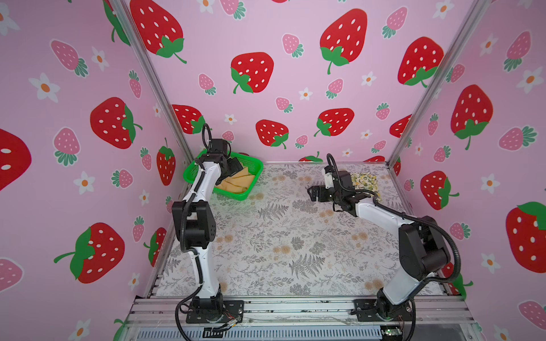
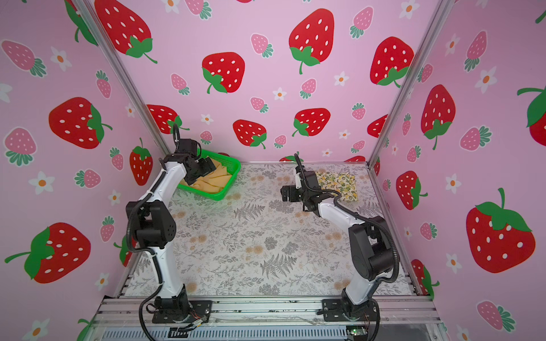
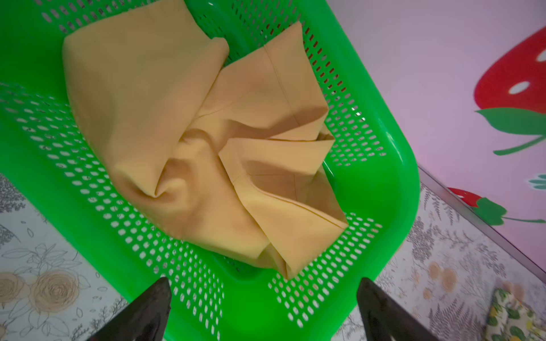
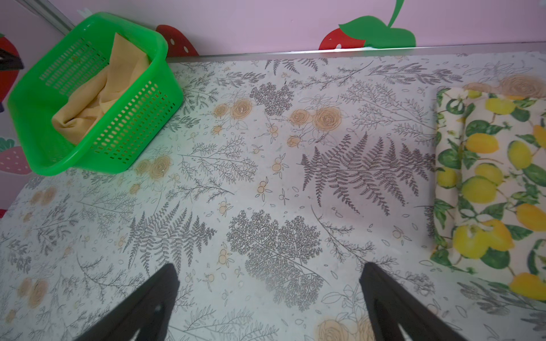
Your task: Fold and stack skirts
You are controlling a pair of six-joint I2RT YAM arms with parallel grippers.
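Note:
A tan cloth skirt (image 3: 148, 102) lies crumpled in the green basket (image 3: 392, 170) at the back left. My left gripper (image 1: 230, 167) hangs over the basket, fingers apart in the left wrist view, nothing between them. A lemon-print skirt (image 4: 489, 182) lies folded flat at the back right of the table. My right gripper (image 1: 317, 193) hovers to the left of that skirt, open and empty, with bare table below it in the right wrist view.
The middle and front of the patterned table (image 1: 290, 238) are clear. Strawberry-print walls (image 1: 295, 85) and metal rails bound the workspace on the sides and back.

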